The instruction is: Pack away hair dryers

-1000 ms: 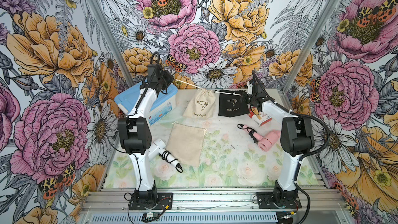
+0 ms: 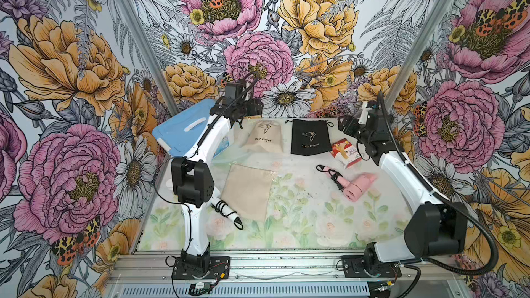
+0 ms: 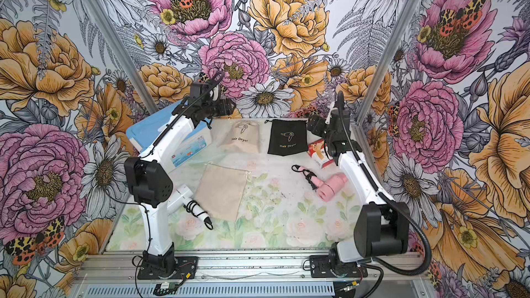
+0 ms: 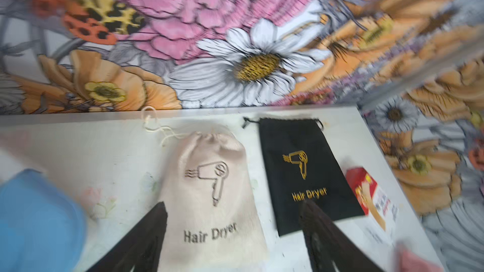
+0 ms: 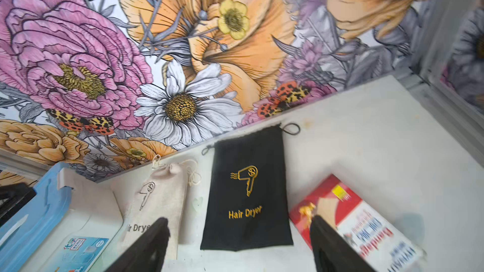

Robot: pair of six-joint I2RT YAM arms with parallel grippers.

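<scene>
A full-looking beige "Hair Dryer" bag (image 2: 265, 136), its neck gathered, lies at the back beside a black "Hair Dryer" bag (image 2: 310, 136). My left gripper (image 2: 254, 106) is raised near the beige bag's top; both fingers are apart and empty in the left wrist view. Up by the black bag's right side, my right gripper (image 2: 346, 124) has its fingers apart with nothing between. A plain beige bag (image 2: 248, 190) lies flat mid-left. Next to it is a white hair dryer (image 3: 179, 198) with a black cord, partly behind the left arm. A pink hair dryer (image 2: 357, 187) rests on the right.
The blue-lidded clear box (image 3: 190, 149) stands at the back left, under the left arm. A red and white packet (image 5: 353, 221) lies right of the black bag. Bare patterned table (image 2: 298, 209) stretches between the plain bag and the pink dryer.
Earlier, white strings from the beige bag stretched taut to both grippers. Those are let go now, and the bag has settled lower. The left gripper has moved right; the right arm has swung right.
</scene>
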